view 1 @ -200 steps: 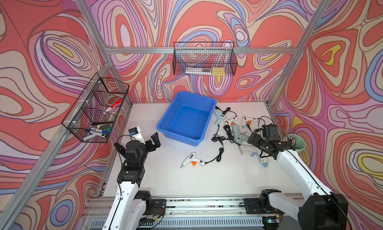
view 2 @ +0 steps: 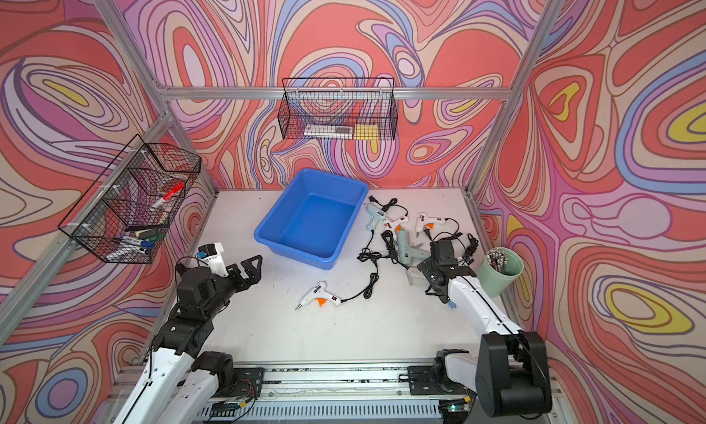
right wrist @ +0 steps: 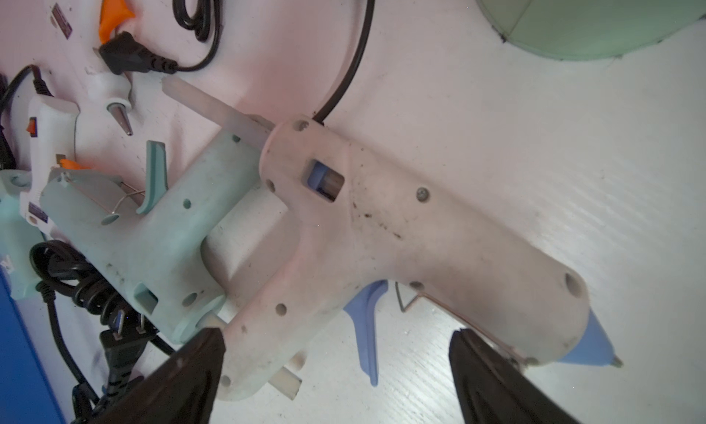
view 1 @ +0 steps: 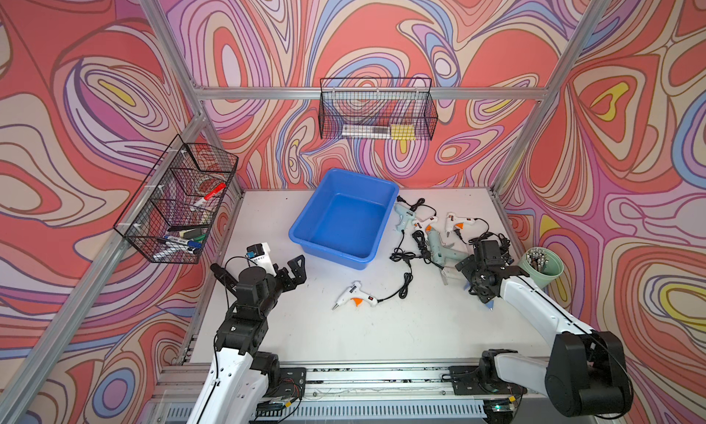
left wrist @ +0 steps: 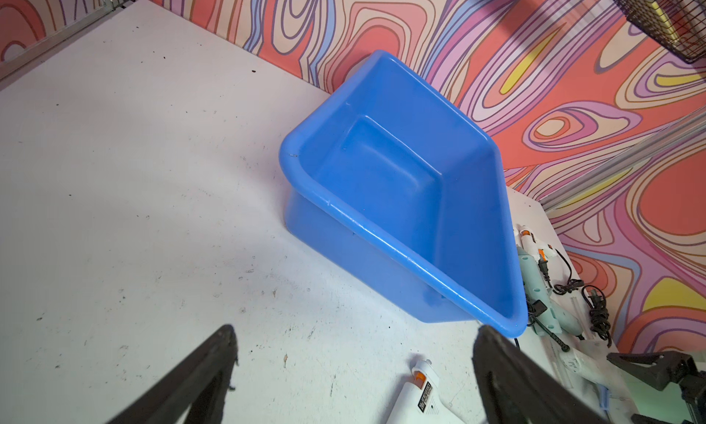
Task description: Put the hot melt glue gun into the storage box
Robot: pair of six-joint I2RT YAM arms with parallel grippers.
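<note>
An empty blue storage box [view 1: 343,218] stands at the back centre. A white glue gun with orange trigger [view 1: 354,295] lies in front of it; more glue guns, pale green [right wrist: 139,240] and white, lie tangled with cables right of the box. My right gripper is open, hovering low over a large pale glue gun with blue nozzle [right wrist: 456,255], its fingers either side of the lower body and trigger. My left gripper stands open at the left of the table, with nothing between its fingers.
A green bucket of glue sticks [view 1: 542,266] stands at the right edge. Wire baskets [view 1: 176,203] hang on the left and back walls. The front middle and left of the table are mostly clear.
My right gripper has moved down and slightly toward the front, lower over the glue gun. The left arm has shifted a little to the right.
</note>
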